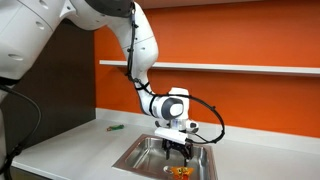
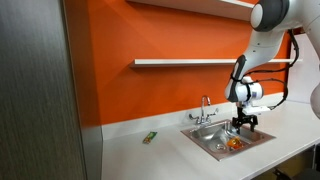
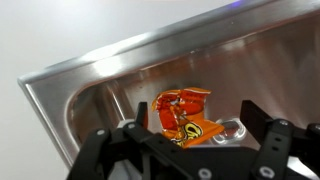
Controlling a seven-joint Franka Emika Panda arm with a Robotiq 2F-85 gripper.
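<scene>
An orange and red snack packet lies in the metal sink; exterior view 1 shows the same packet near the front right of the basin. Above it hangs my gripper, pointing down over the sink. Its black fingers stand wide apart in the wrist view, one on each side of the packet, with the gripper open. No contact with the packet shows. The packet's lower part is partly covered by the gripper body in the wrist view.
A faucet rises behind the sink. On the counter to the left lies a small green item. A white shelf runs along the orange wall. Much of the white counter is bare. The sink rim surrounds the packet.
</scene>
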